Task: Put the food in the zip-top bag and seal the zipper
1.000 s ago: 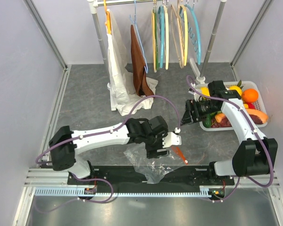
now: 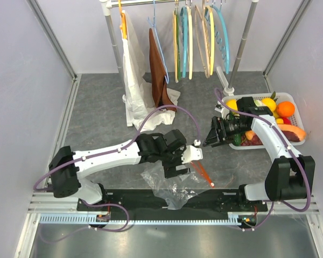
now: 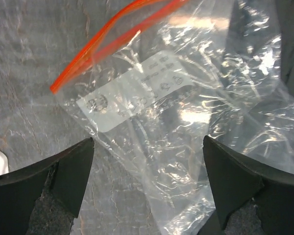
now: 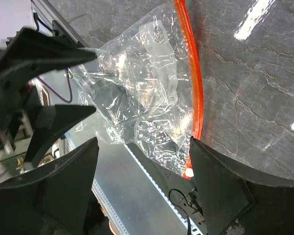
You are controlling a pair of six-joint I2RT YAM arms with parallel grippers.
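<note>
The clear zip top bag (image 2: 172, 191) lies flat at the front edge of the grey table, part hanging over it, with its orange zipper (image 4: 195, 88) along one side. My left gripper (image 2: 175, 169) is open just above the bag, nothing between its fingers; its wrist view shows the bag and zipper below. My right gripper (image 2: 212, 137) hangs right of it, partly open and empty, facing down toward the bag. In the right wrist view the left gripper's dark fingers reach in over the bag's left part.
A white basket (image 2: 242, 146) of fruit and vegetables sits at the right, under the right arm. A rack with hangers (image 2: 183, 43), a white cloth (image 2: 134, 97) and a brown cloth (image 2: 159, 64) stands at the back. The table's left part (image 2: 94, 113) is clear.
My left gripper has shifted slightly leftward and toward the back over the bag. My right gripper has moved a little down and left from beside the basket.
</note>
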